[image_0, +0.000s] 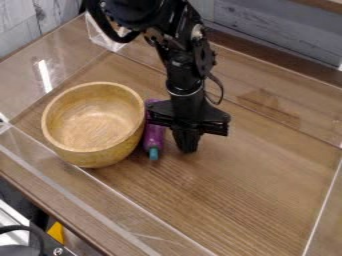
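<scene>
My black gripper (187, 135) is low over the wooden table, just right of a purple object with a teal tip (154, 147), whose upper part is partly hidden by it. The gripper looks shut, and nothing shows between its fingers. A large tan bowl (91, 120) sits to the left, beside the purple object.
The table (254, 190) is clear to the right and in front. Clear plastic pieces lie along the left edge and at the back left. Walls bound the back. A yellow item (55, 230) lies off the table's lower-left edge.
</scene>
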